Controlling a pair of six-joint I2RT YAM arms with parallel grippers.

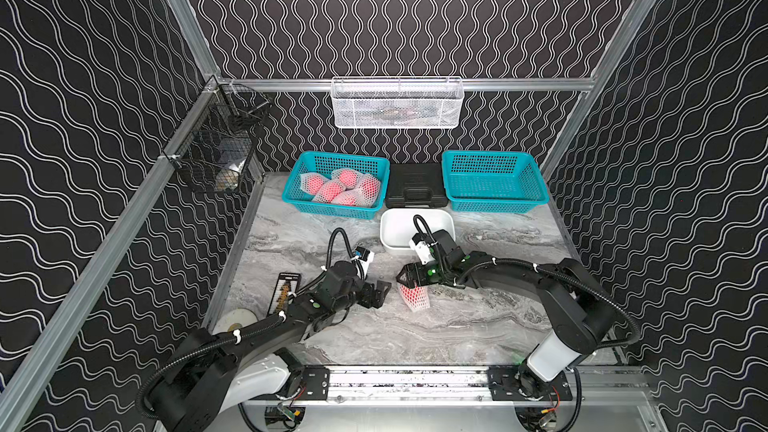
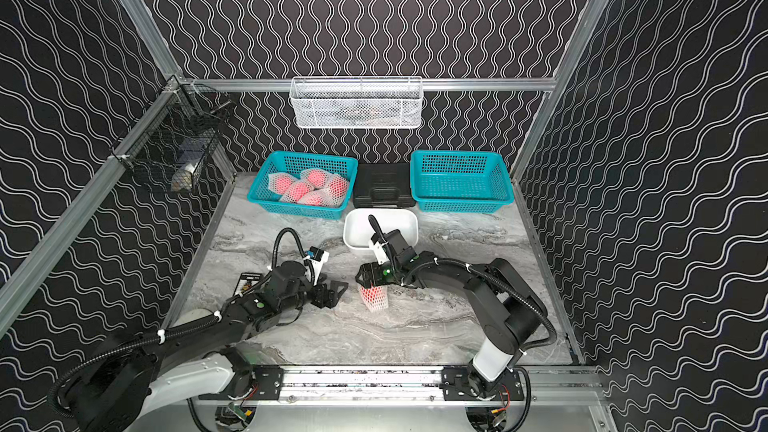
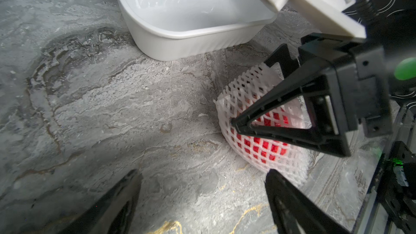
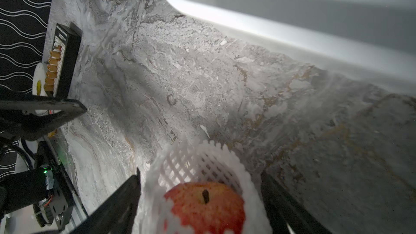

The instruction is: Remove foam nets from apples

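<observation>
An apple (image 4: pixel 207 205) in a white foam net rests on the table between the two arms; its stem end shows through the net's open mouth in the right wrist view. My right gripper is part open, one finger on each side of the net; whether the fingers press on it I cannot tell. My left gripper stands open just left of the apple, with only bare table between its fingers. Several more netted apples (image 1: pixel 345 184) lie in the left teal basket (image 1: pixel 292 198).
A white tray (image 1: pixel 387 233) stands right behind the apple. The right teal basket (image 1: pixel 496 206) is empty, and a black case (image 1: pixel 416 196) sits between the baskets. A dark box (image 4: pixel 71 56) lies at the left. The table is clear in front of the apple.
</observation>
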